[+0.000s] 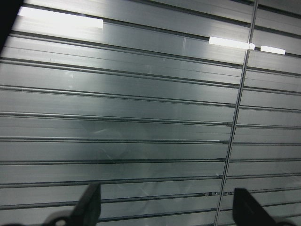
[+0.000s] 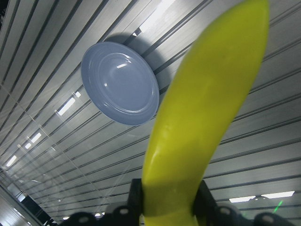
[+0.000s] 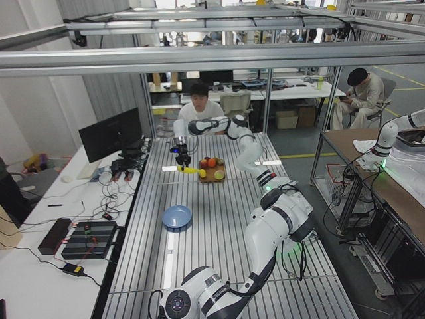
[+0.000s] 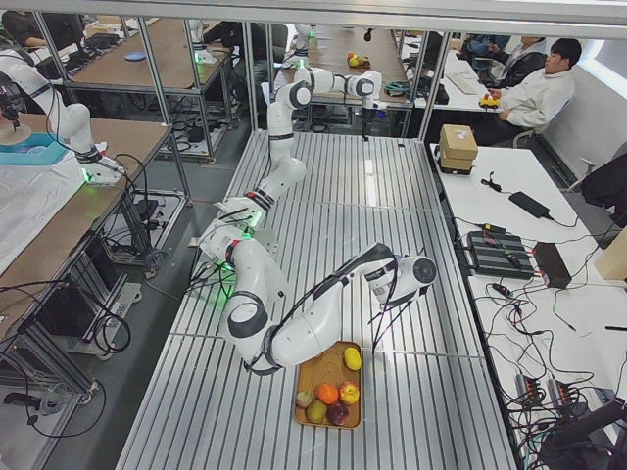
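Note:
A yellow banana [image 3: 189,170] is held by my right gripper [image 3: 182,164], above the slatted table left of a wooden tray of fruit [image 3: 212,179]; in the right wrist view the banana [image 2: 197,117] fills the space between the fingers. A blue plate [image 2: 120,82] lies on the table beyond it, also seen as the plate [image 3: 177,216] in the camera left view. My left gripper points at bare slats; only dark blurred fingertips show, apart, with nothing visible between them.
The tray [image 4: 307,377] holds several fruits. Metal frame posts edge the table [image 4: 392,186], and white side desks carry a monitor, cables and boxes. A person sits behind the far end. Much of the table around the plate is clear.

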